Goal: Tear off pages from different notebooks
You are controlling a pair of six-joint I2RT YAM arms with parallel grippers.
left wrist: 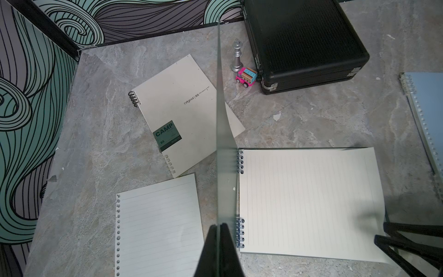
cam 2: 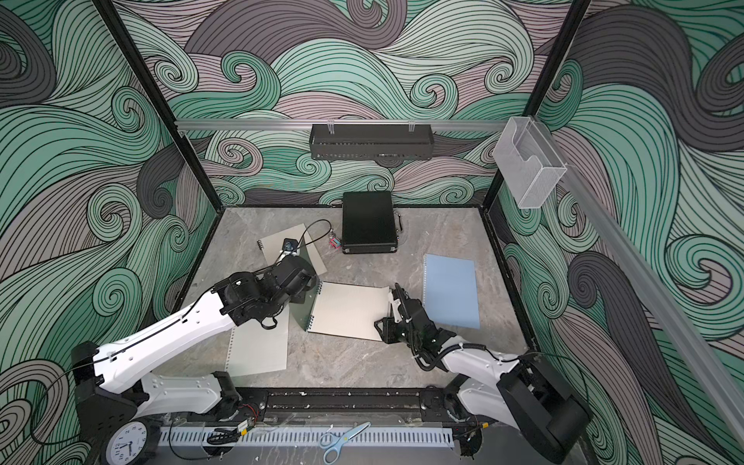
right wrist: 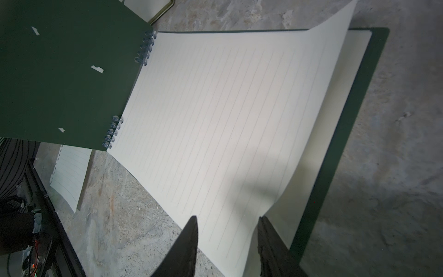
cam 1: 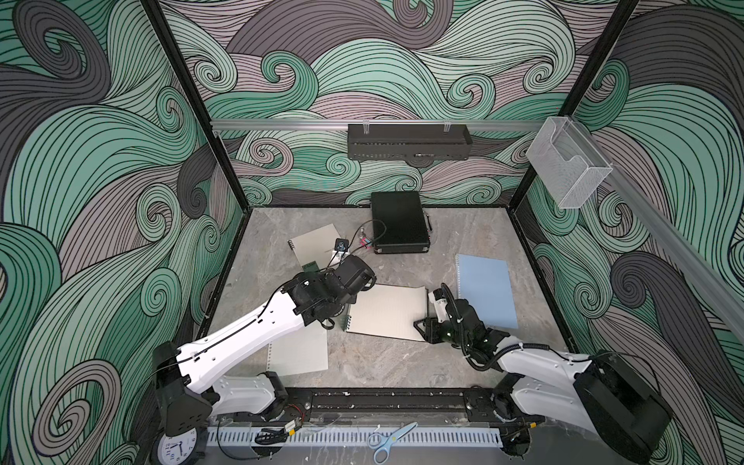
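A green-backed spiral notebook lies open mid-table, its lined top page (right wrist: 221,120) facing up. That page's free edge curls up from the sheets below in the right wrist view. The green front cover (right wrist: 69,69) stands upright at the coil, and my left gripper is shut on its edge. Over the page's near right corner, my right gripper stands part open. The curled edge runs down beside its right finger (right wrist: 270,244), with no grip on it visible. A loose lined sheet (left wrist: 159,226) with punched holes lies left of the notebook.
A blue notebook (cam 1: 486,286) lies at the right and a beige CAMP notebook (left wrist: 184,106) at the back left. Behind stand a black case (cam 1: 400,221), a chess piece (left wrist: 237,55) and a toy car (left wrist: 246,77). Bare table shows in front of the open notebook.
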